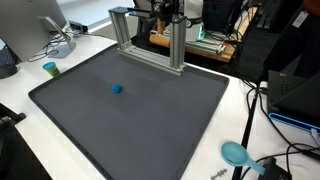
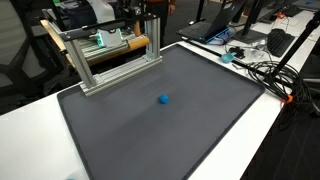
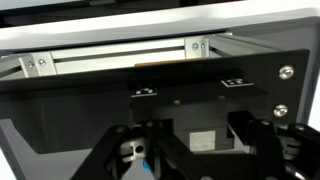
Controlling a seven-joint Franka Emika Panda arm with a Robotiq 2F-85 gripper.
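In the wrist view my gripper stands part open, its two dark fingertips apart. A black panel with bolts fills the space around and behind them; I cannot tell whether they touch it. No held object shows between the fingers. A metal-framed structure stands at the back edge of the dark grey table, and the arm is up at this structure. A small blue object lies on the table, well away from the gripper; a sliver of blue also shows low in the wrist view.
A green-blue cup stands at the left, beyond the table's dark surface. A teal round object lies on the white surface at the front right, near cables. Most of the grey table is clear. A laptop sits at the back.
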